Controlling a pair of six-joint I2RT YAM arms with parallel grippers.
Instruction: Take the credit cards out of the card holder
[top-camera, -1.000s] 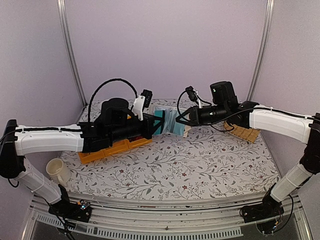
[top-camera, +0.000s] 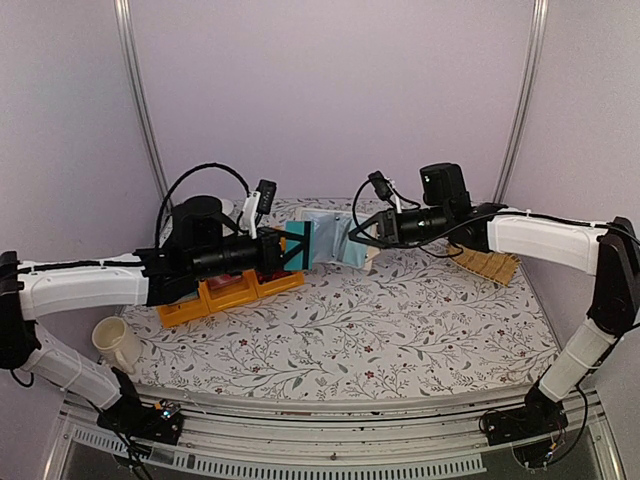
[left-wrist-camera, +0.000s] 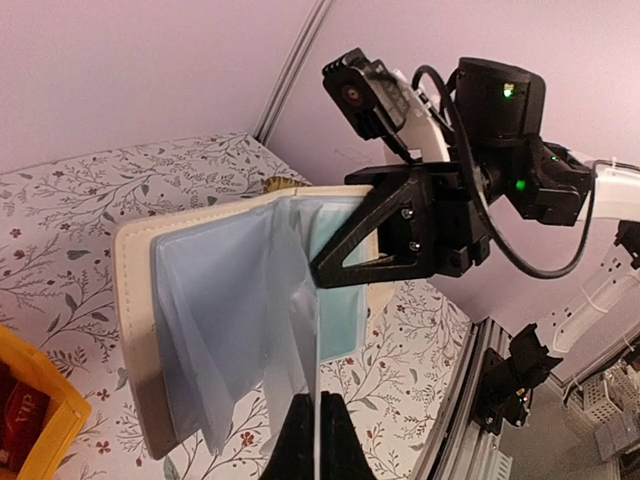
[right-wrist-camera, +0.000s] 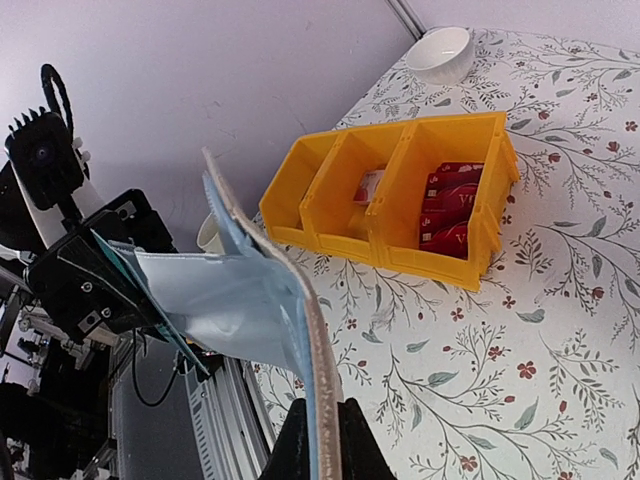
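The pale card holder (top-camera: 328, 238) is held upright and spread between both arms at the table's middle. My right gripper (top-camera: 355, 237) is shut on its edge; in the right wrist view, the cream cover (right-wrist-camera: 325, 400) runs between the fingers. Opposite, my left gripper (top-camera: 303, 246) is shut on a thin teal sheet (top-camera: 296, 258), seen edge-on in the left wrist view. A translucent bluish leaf (right-wrist-camera: 220, 300) stretches from that sheet to the holder. I cannot tell whether the sheet is a card or part of the holder.
Behind the left arm stands an orange compartment box (right-wrist-camera: 430, 262); red cards (right-wrist-camera: 450, 205) lie in its right compartment. A white bowl (right-wrist-camera: 441, 56) is beyond it. A cream mug (top-camera: 117, 343) stands front left, a woven mat (top-camera: 487, 265) at right. The front table is otherwise clear.
My left gripper has moved left with the teal sheet, away from the right gripper, and more of the pale leaf shows between them. The right arm has barely moved.
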